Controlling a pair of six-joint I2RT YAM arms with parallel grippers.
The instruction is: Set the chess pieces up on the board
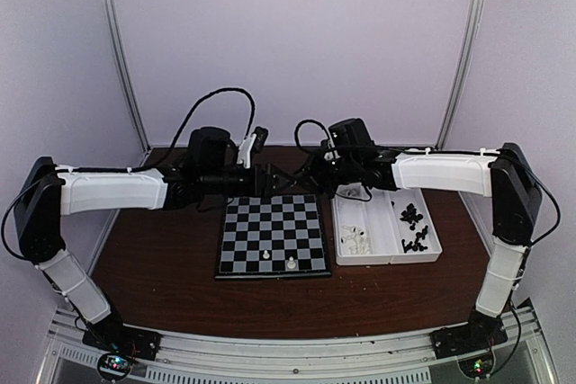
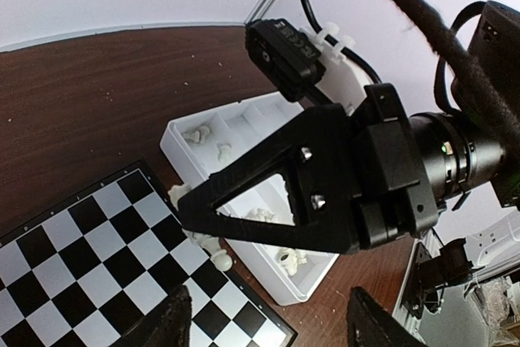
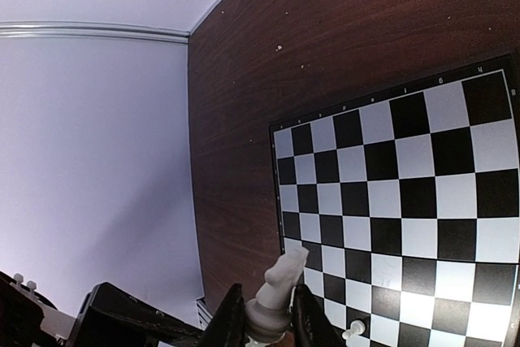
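Note:
Above the chessboard [image 1: 270, 222] both grippers come close together. My right gripper is shut on a white chess piece, which also shows behind its dark finger in the left wrist view [image 2: 219, 258]. My left gripper stands open with nothing between its fingers, just short of that piece. Two white pieces [image 1: 291, 263] stand on the near part of the board. The white tray [image 1: 387, 254] holds loose white pieces [image 1: 355, 240] and black pieces [image 1: 414, 245].
Bare brown table [image 1: 153, 276] surrounds the board, with clear room to the left and front. Pale walls enclose the back and sides.

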